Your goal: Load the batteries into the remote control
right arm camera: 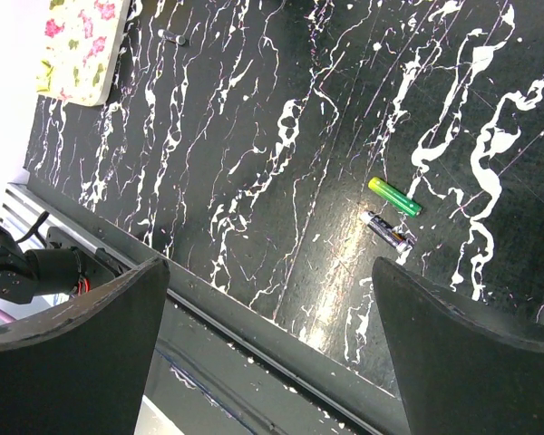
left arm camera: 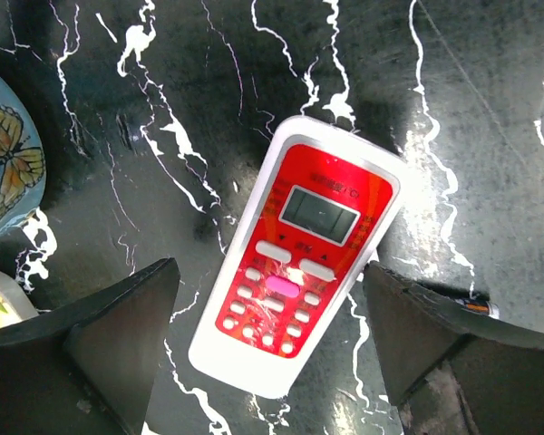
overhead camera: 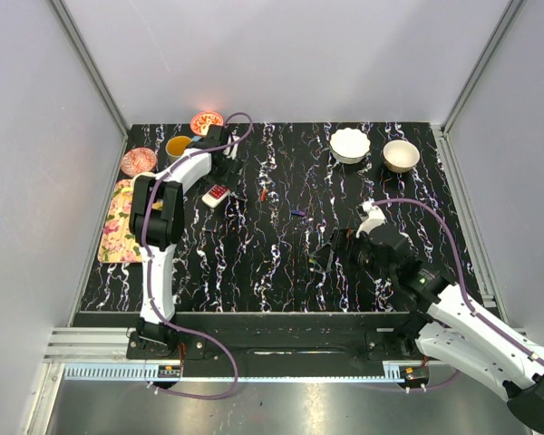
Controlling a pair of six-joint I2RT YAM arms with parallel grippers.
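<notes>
The white remote control (left arm camera: 295,258) with a red face lies on the dark marbled table, its buttons and screen up. My left gripper is above it, part open, with the remote visible between and beyond its fingers and nothing held. A dark battery (left arm camera: 462,302) with an orange end lies beside the remote, partly behind a finger. In the right wrist view, a green battery (right arm camera: 394,197) and a dark battery (right arm camera: 387,231) rest near each other below my open, empty right gripper. A small battery (right arm camera: 172,37) lies farther off. The remote's back is hidden.
An orange object (overhead camera: 264,194) and a blue one (overhead camera: 297,213) lie mid-table. Two pale bowls (overhead camera: 349,145) stand at the back right. A yellow cup (overhead camera: 178,147), a patterned plate (overhead camera: 139,161) and a floral mat (overhead camera: 118,227) occupy the left side.
</notes>
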